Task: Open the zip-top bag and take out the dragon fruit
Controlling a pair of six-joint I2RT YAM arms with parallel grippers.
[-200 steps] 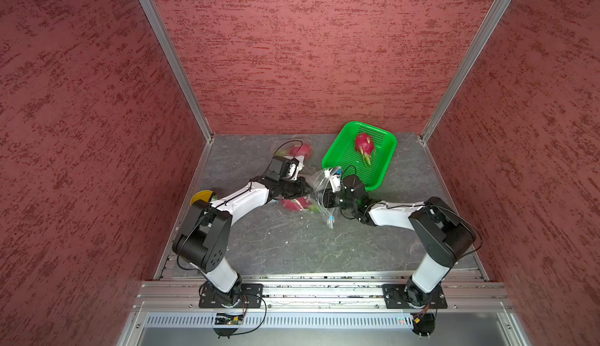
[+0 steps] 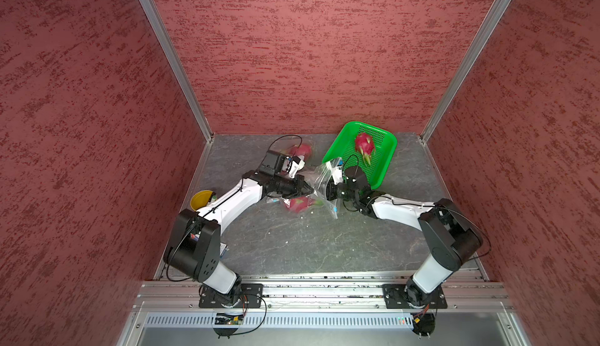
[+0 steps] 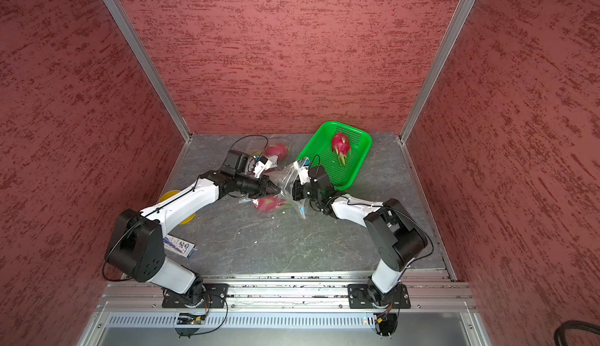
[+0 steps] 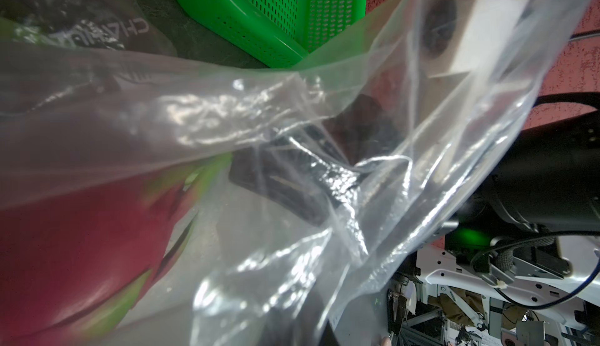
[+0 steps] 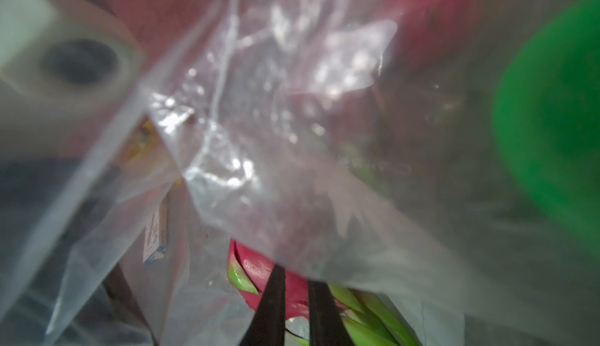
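A clear zip top bag (image 2: 322, 180) is stretched up between the two grippers, with a dragon fruit (image 2: 298, 203) inside on the table. My left gripper (image 2: 307, 188) is at the bag's left; its fingers are hidden behind plastic in the left wrist view and appear shut, with nothing clear between them. My right gripper is at the bag's mouth, part open, its two fingers in front of the fruit's red skin and green scales; whether they touch it I cannot tell. Plastic covers much of both wrist views.
A green basket (image 2: 387, 158) at the back right holds a dragon fruit (image 2: 364, 146). Another bagged dragon fruit (image 3: 275, 150) lies at the back. A yellow container (image 2: 200, 199) and a box (image 3: 178, 244) are at the left. The front table is clear.
The right arm has shifted slightly right and up, and the bag's top edge has risen. The left arm moved slightly back since a second ago.
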